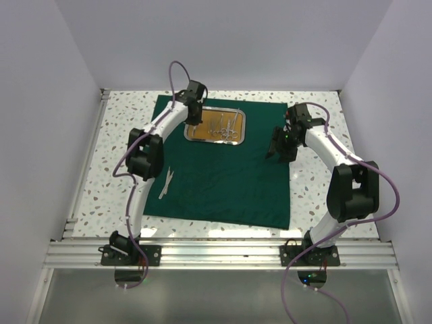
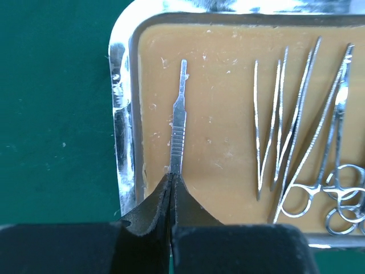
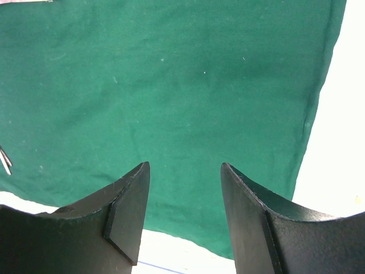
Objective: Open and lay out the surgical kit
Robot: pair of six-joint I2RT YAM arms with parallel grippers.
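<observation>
A grey scalpel handle (image 2: 178, 128) lies along the left part of the tan bed in the metal tray (image 2: 122, 103). Over its lower end, my left gripper is shut with its fingertips together and nothing between them; the part of the handle below the tips is hidden behind the fingers. To the right on the same bed are slim tweezers (image 2: 274, 120) and ring-handled scissors or clamps (image 2: 337, 125), several in all. My right gripper stands open and empty above bare green cloth (image 3: 188, 103).
Two thin light instruments (image 1: 166, 183) lie on the left of the green cloth, below the left arm. The cloth's middle and right front are clear. A speckled white table (image 1: 317, 196) surrounds it.
</observation>
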